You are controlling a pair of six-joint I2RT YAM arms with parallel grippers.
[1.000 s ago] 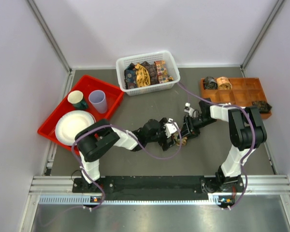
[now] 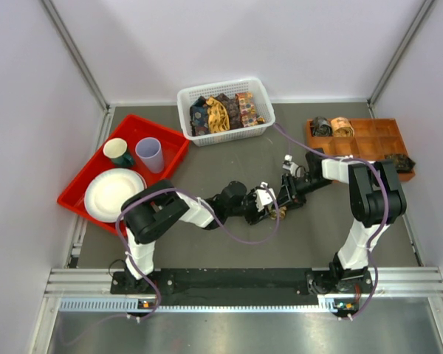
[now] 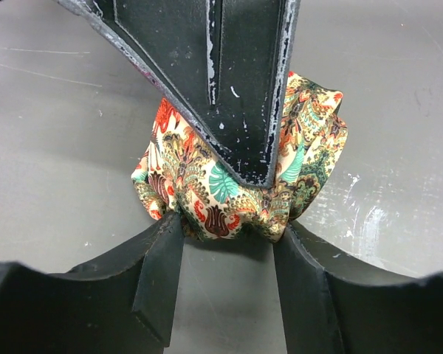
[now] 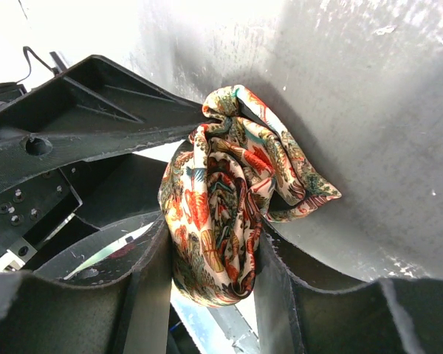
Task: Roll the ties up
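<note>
A floral patterned tie, bunched into a roll, lies at the centre of the grey table between the two grippers. In the left wrist view the tie sits between the fingertips of my left gripper, with a black finger of the other gripper pressed over it from above. In the right wrist view the coiled tie sits between the fingers of my right gripper, with a loose folded end lying out to the upper right. Both grippers' fingers are apart around the cloth.
A white basket of folded ties stands at the back. A wooden compartment tray with rolled ties is at the back right. A red tray with plates and cups is at left. The table front is clear.
My left gripper has shifted slightly at the tie in the top view. The right arm looks almost unchanged.
</note>
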